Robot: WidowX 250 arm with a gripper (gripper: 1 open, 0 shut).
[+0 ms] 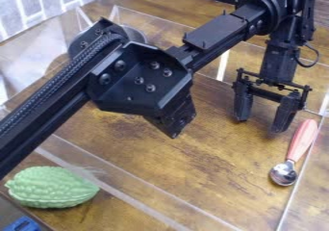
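Observation:
The black gripper [264, 115] hangs at the right of the wooden surface, its two fingers apart and nothing visible between them. Just right of and below it lies a scoop [293, 154] with a pink handle and a metal head. A green bumpy bitter melon [52, 188] rests at the lower left, well away from the gripper.
The arm crosses the upper left and middle, hiding much of what is behind, including a metal object [126, 36] at its back. Clear plastic edges border the workspace. The lower middle of the wood [174, 182] is bare. A blue object [18, 221] sits in the bottom-left corner.

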